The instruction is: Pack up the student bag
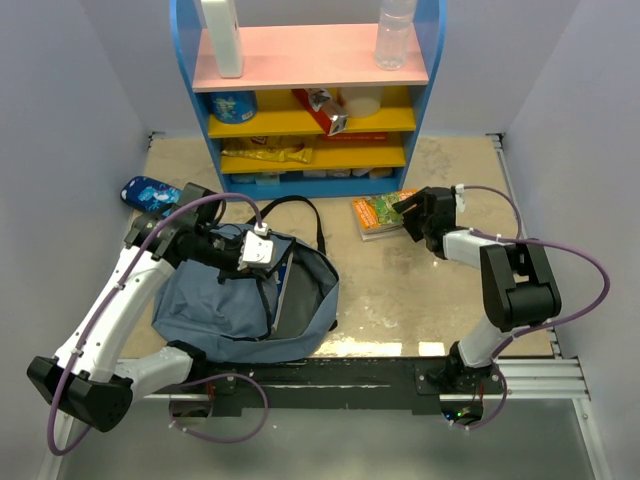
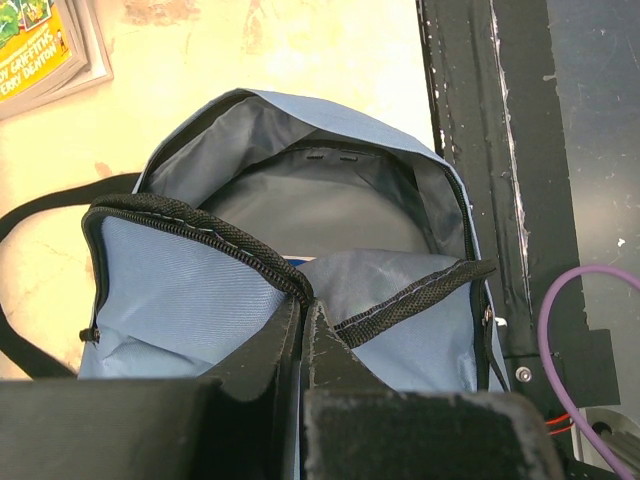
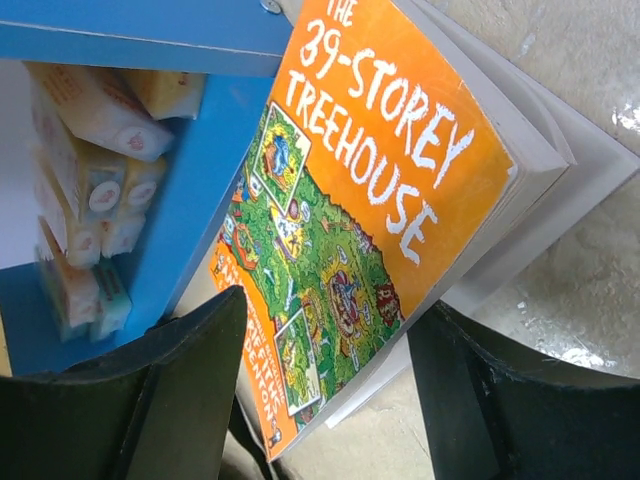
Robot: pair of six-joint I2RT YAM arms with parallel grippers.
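Observation:
The blue-grey bag point(image 1: 215, 310) lies at the left, its mouth open toward the middle of the floor. My left gripper is shut on the bag's dark zip edge point(image 2: 250, 255), which is drawn in to its fingertips. An orange and green book point(image 3: 350, 200), "The 39-Storey Treehouse", rests askew on another pale-edged book point(image 3: 580, 190) by the shelf. Over its near end, my right gripper stands part open, with the top book between its fingers. I cannot tell whether both fingers touch it. Something blue point(image 1: 283, 270) shows inside the bag.
A shelf unit point(image 1: 315, 50) with a bottle point(image 1: 394, 35), a white carton point(image 1: 224, 38) and snack packs stands at the back. A blue patterned case point(image 1: 150, 194) lies left of it. The floor between bag and books is clear, apart from a black strap point(image 1: 318, 225).

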